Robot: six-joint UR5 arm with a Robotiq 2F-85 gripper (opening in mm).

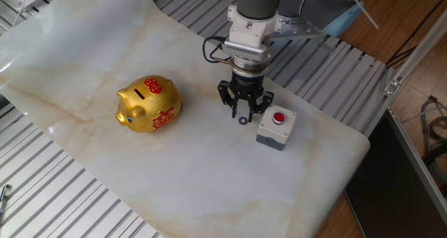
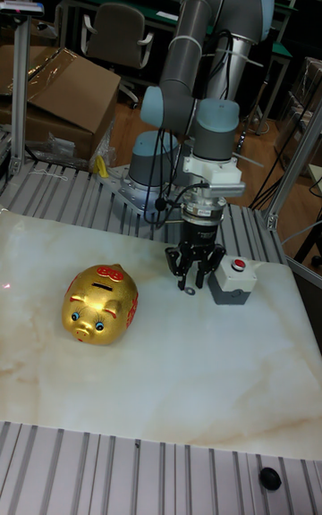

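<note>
My gripper (image 1: 242, 117) points down, low over the marbled sheet, its two black fingers apart. A small dark ring (image 1: 243, 121) lies on the sheet by the fingertips; in exterior view 3 the ring (image 2: 190, 291) shows just below and between them. Whether it is within the fingers' reach in height I cannot tell. Close against the gripper's right side is a white-and-grey box with a red button (image 1: 279, 118); its near side seems to touch the right finger. A gold piggy bank (image 1: 150, 104) with red markings and a top slot stands well to the left.
The marbled sheet (image 1: 202, 175) is bare in front of the gripper and between piggy bank and box. Slatted metal table (image 1: 66, 189) borders it. In exterior view 3 a round black knob (image 2: 270, 478) sits at the near edge, and a cardboard box (image 2: 67, 100) stands behind the table.
</note>
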